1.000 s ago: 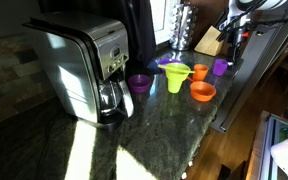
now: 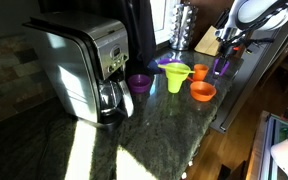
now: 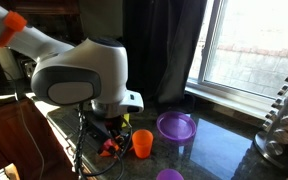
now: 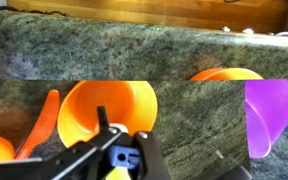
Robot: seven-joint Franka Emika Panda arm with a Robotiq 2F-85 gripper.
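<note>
My gripper [image 2: 224, 51] is open at the far right end of the counter. In exterior view 1 it is just above a purple cup [image 2: 220, 67], partly in front of it. The wrist view has an orange cup [image 4: 138, 98] behind the open fingers, while a purple cup [image 4: 272, 112] stands off to the right. Nothing shows held between the fingers. In exterior view 2 the white arm hides much of the gripper, and an orange cup [image 3: 143, 145] stands close to its right.
An orange bowl [image 2: 202, 91], a yellow-green cup [image 2: 174, 79], a purple plate [image 3: 176, 126] and a purple bowl [image 2: 139, 83] are on the dark counter [image 2: 149, 145]. A coffee maker [image 2: 92, 68] stands left. The counter's front is clear.
The arm has come left and lower at the counter's far end. My gripper now overlaps the purple cup, which stood in clearer view before. The other dishes have not moved.
</note>
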